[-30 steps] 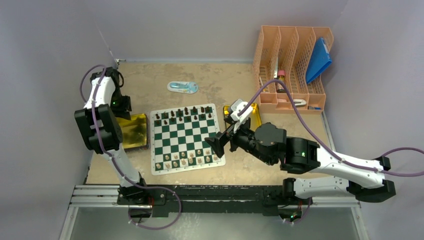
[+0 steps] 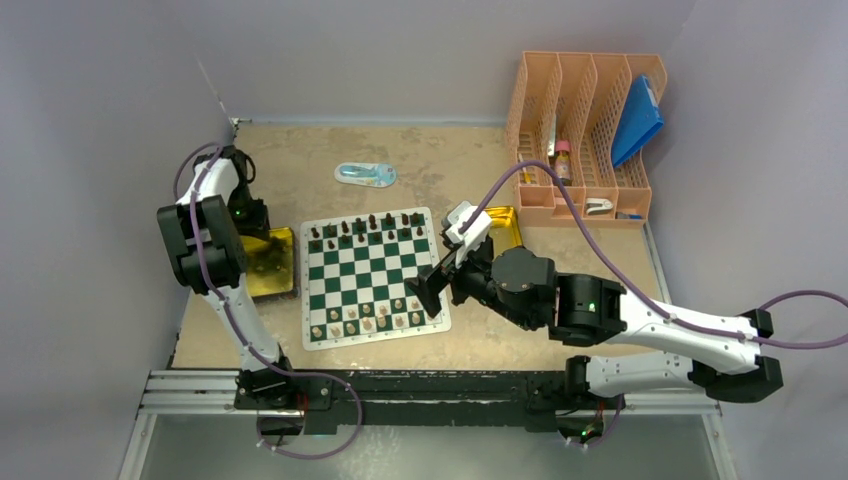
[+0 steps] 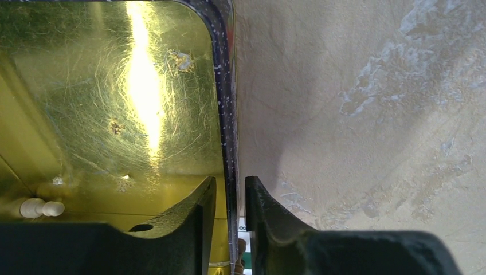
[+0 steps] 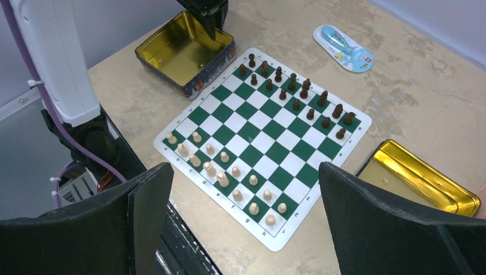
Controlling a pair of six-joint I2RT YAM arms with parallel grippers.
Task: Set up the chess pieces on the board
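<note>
The green-and-white chessboard lies mid-table, with dark pieces along the back rows and white pieces along the front rows. At the left, my left gripper is over the rim of a gold tray, its fingertips part open either side of the dark edge; whether they touch it is unclear. A white piece lies on its side inside that tray. My right gripper stands open above the board's right side, nothing between its fingers.
A second gold tray sits right of the board. A peach organizer stands at back right. A blister pack lies behind the board. Bare table surrounds these.
My left arm has moved slightly toward the front of the table, lower over the left tray. My right arm has shifted slightly leftward. The board looks the same.
</note>
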